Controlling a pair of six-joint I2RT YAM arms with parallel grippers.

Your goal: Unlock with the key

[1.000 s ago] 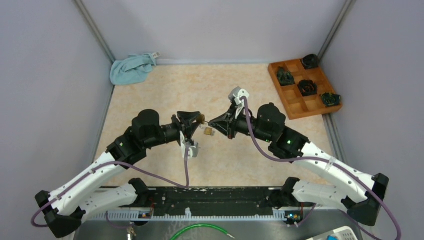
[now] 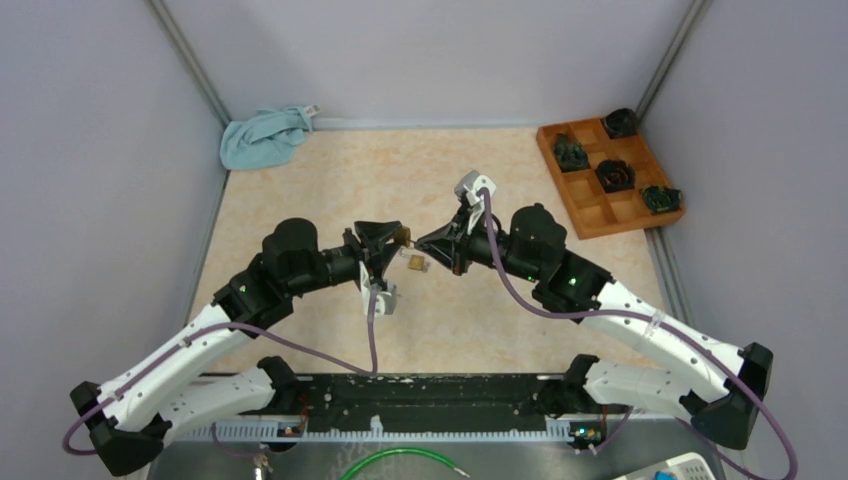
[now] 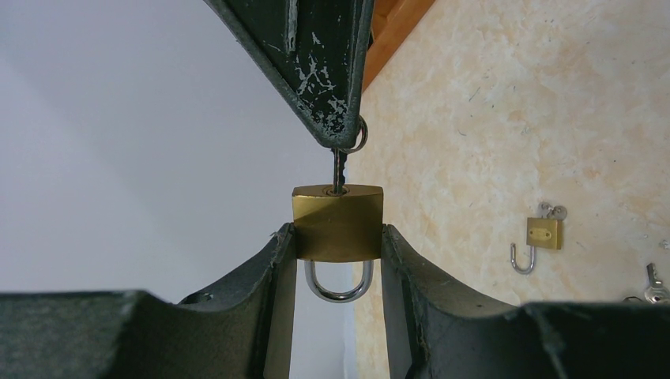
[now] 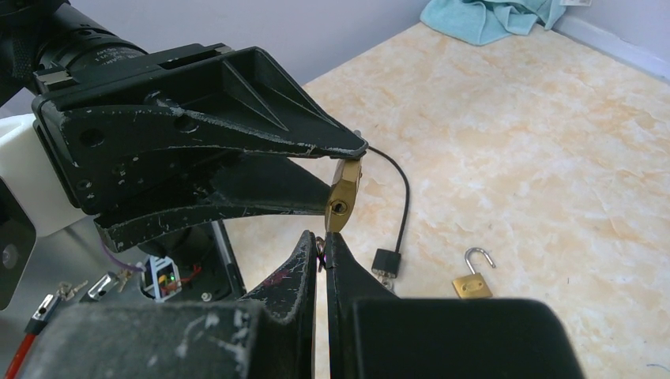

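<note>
A brass padlock (image 3: 338, 229) is gripped on its side by my left gripper, its keyhole end facing right and its shackle (image 3: 340, 297) pointing left. Opposite it, my right gripper (image 2: 418, 245) is shut on a thin key (image 3: 338, 170), whose small ring (image 3: 363, 136) shows beside the fingertips. In the left wrist view the key's blade points down to the keyhole; whether its tip is inside I cannot tell. From the right wrist view the padlock (image 4: 343, 193) stands just beyond the fingertips, with its keyhole end facing them. Most of the key is hidden there.
Another brass padlock (image 4: 472, 286) lies on the table with its shackle open. Nearby are a black block on a cable (image 4: 386, 261) and a loose key (image 3: 654, 286). A wooden compartment tray (image 2: 594, 214) sits back right, a blue cloth (image 2: 262, 140) back left.
The right arm has shifted very slightly left, bringing its fingertips a touch closer to the padlock. The left arm and its padlock look still.
</note>
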